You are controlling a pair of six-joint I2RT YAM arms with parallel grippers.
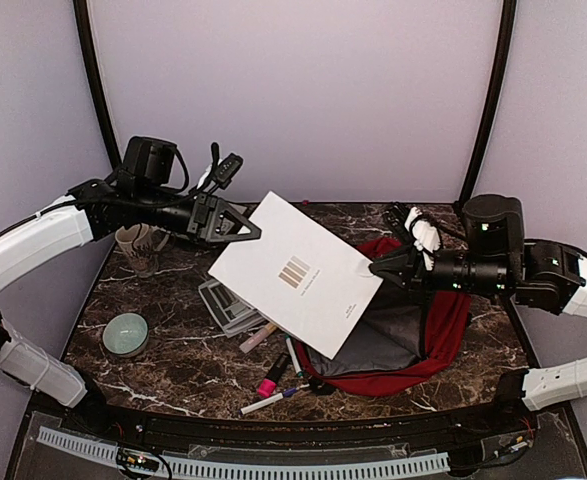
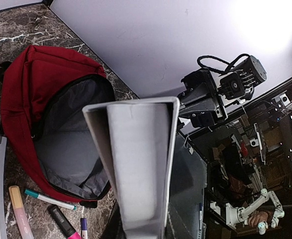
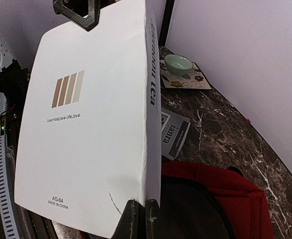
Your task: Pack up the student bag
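A white book (image 1: 303,275) with brown stripes on its cover hangs tilted above the table, between both arms. At its upper left edge my left gripper (image 1: 243,230) is shut on it; in the left wrist view its fingers (image 2: 114,225) press on either side of the book end. Over at the opposite corner, the right gripper is also shut on the book, pinching it by the spine. The red bag (image 2: 56,64) lies with its grey-lined opening exposed, partly below the book and the right arm.
A grey "ianra" book (image 3: 173,134) lies on the table, partly under the white one. Markers, among them a pink-capped one (image 1: 270,378), lie left of the bag. A green bowl (image 1: 125,335) and a mug (image 1: 138,248) stand at the left.
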